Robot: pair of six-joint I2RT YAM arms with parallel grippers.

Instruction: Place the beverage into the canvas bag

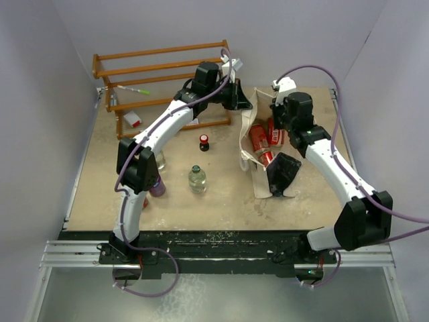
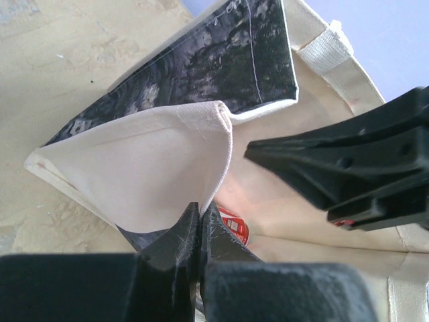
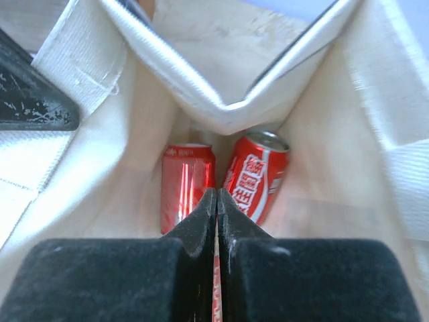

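The canvas bag [image 1: 245, 134] stands at the right of the table with red cans inside [image 1: 259, 139]; in the right wrist view two cans, one [image 3: 188, 184] beside another [image 3: 258, 174], lie at its bottom. My left gripper [image 1: 240, 100] is shut at the bag's left rim, a thin canvas edge [image 2: 167, 161] running to its fingertips [image 2: 201, 225]. My right gripper [image 1: 278, 104] is shut above the bag's interior, nothing seen between its tips.
A clear bottle [image 1: 198, 180], a small red-capped bottle [image 1: 204, 143], a purple can [image 1: 157, 188] and other drinks stand left of the bag. A wooden rack [image 1: 161, 52] is at the back. The front middle is clear.
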